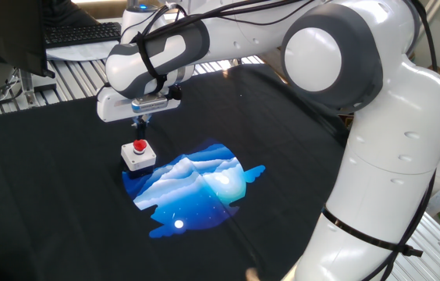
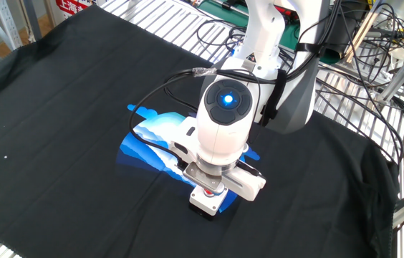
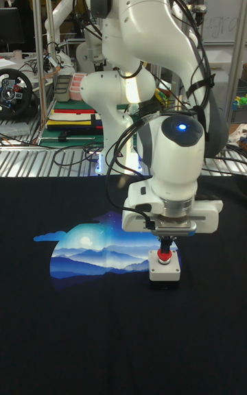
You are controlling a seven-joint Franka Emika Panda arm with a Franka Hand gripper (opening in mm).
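A white box with a red push button (image 1: 140, 146) on its top stands on the black cloth, beside a blue printed picture. My gripper (image 1: 140, 136) points straight down over that button, its dark fingers drawn together into one narrow column. From the front, in exterior view 3, the fingertips of the gripper (image 3: 166, 249) meet the top of the red button (image 3: 165, 256); whether they press on it I cannot tell. No object shows between the fingers. In exterior view 2 the hand covers the fingers and most of the button, leaving the box's white top (image 2: 207, 201) partly in sight.
The blue mountain picture (image 1: 196, 191) lies flat next to the box. Black cloth (image 3: 73, 337) is bare on the near side and to the left. A keyboard (image 1: 82, 34) and monitor (image 1: 5, 35) stand beyond the cloth's edge.
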